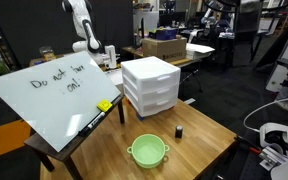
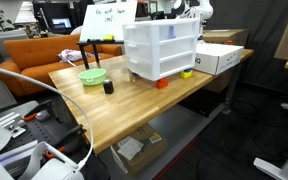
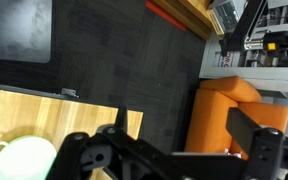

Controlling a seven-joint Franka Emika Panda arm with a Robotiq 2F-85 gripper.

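In the wrist view my gripper is open, its dark fingers wide apart with floor, the table edge and part of an orange sofa visible between them. A light green bowl [image 1: 148, 151] with two small handles sits on the wooden table, and part of this bowl [image 3: 22, 158] shows at the lower left of the wrist view, off to the side of my fingers. A small black object [image 1: 179, 131] stands to the bowl's right; the other exterior view shows the same black object [image 2: 109, 87] near the table edge. My arm is mostly out of both exterior views.
A white drawer unit [image 1: 152, 86] stands on the table behind the bowl. A tilted whiteboard [image 1: 59, 100] with handwriting and a yellow item [image 1: 104, 105] at its edge occupies the left. Small red [image 2: 162, 84] and yellow [image 2: 187, 74] blocks lie by the drawers.
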